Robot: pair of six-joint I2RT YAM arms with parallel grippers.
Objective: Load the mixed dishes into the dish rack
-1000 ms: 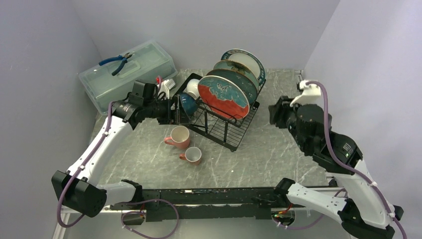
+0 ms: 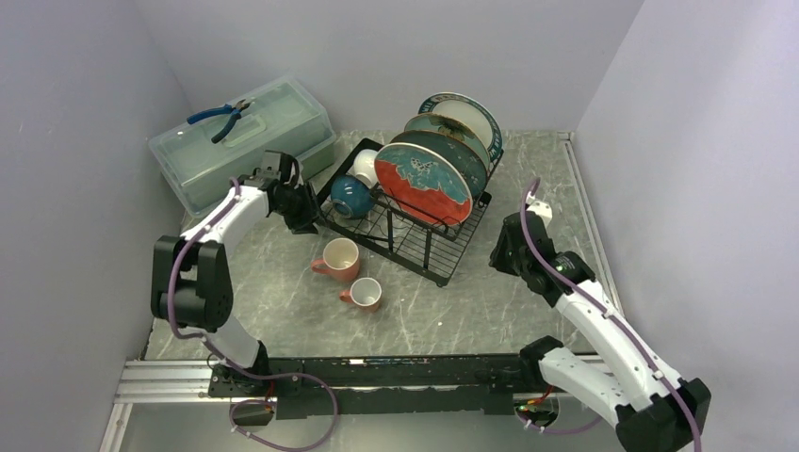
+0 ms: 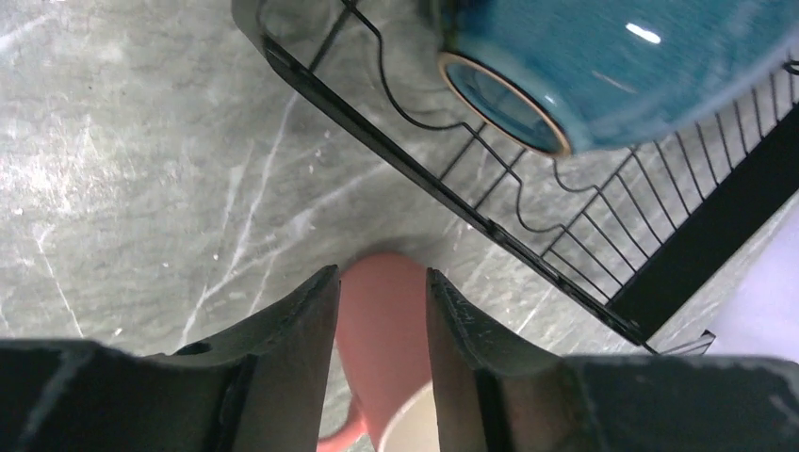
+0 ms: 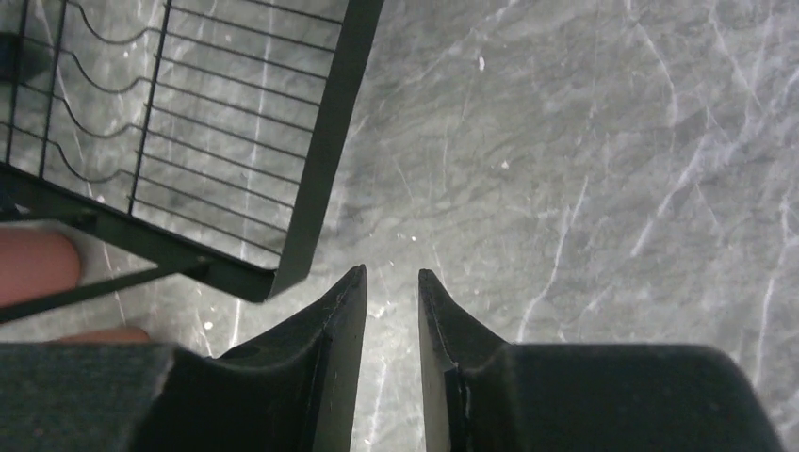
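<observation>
The black dish rack [image 2: 424, 254] holds several upright plates [image 2: 422, 188], a blue cup [image 2: 350, 196] and a white cup [image 2: 366, 162] behind it. Two pink mugs, a larger one [image 2: 341, 261] and a smaller one [image 2: 366, 294], stand on the counter in front of it. My left gripper is left of the rack, above the larger mug in its wrist view, with its fingers apart and nothing held. My right gripper hangs over bare counter right of the rack, fingers apart and empty.
A lidded plastic box [image 2: 236, 151] with blue pliers [image 2: 217, 118] on top fills the back left. Walls close in the sides and back. Bare counter [image 2: 490, 311] lies right of the rack and around the front.
Both arms have shifted: my left gripper has drawn back leftward from the blue cup, and my right gripper has come down toward the front and left. The dishes have not moved.
</observation>
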